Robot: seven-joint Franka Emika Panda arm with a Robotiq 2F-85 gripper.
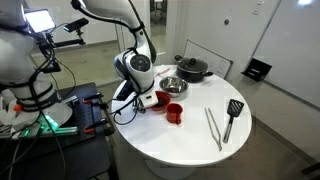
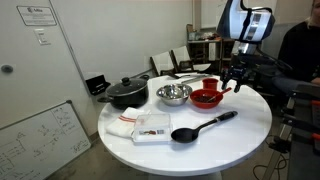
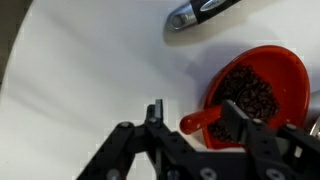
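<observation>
A red bowl (image 3: 262, 62) holding dark beans (image 3: 248, 92) fills the right side of the wrist view; it also shows as a red bowl (image 2: 206, 102) on the table in exterior view 2. A red handle (image 3: 200, 120) sticks out past the bowl's rim. My gripper is around this handle, its fingers apart, with a clear gap between the left finger and the handle. The right finger (image 3: 232, 118) lies close to the handle; whether it touches cannot be told. In exterior view 1 the arm partly hides the bowl.
A red cup stands beside the bowl. A metal bowl (image 2: 174, 94) and a black pot (image 2: 128, 92) are further off. A black ladle (image 2: 200, 127), a clear box (image 2: 154, 126) and a white cloth (image 2: 123, 122) lie on the white table (image 1: 190, 145). The table's front is clear.
</observation>
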